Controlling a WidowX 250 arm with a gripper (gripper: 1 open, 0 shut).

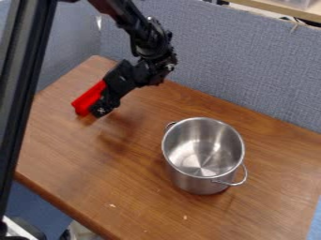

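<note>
A red object [88, 97], roughly box-shaped, lies at the back left of the wooden table [126, 178]. My black gripper [103, 105] is down at its right end, low over the tabletop; whether its fingers are closed on the object cannot be made out. A steel pot [202, 153] with two handles stands upright on the right half of the table, apart from the gripper.
Grey padded walls [238, 70] border the table at the back and left. A dark vertical post runs along the left edge of the view. The front and centre-left of the tabletop are clear.
</note>
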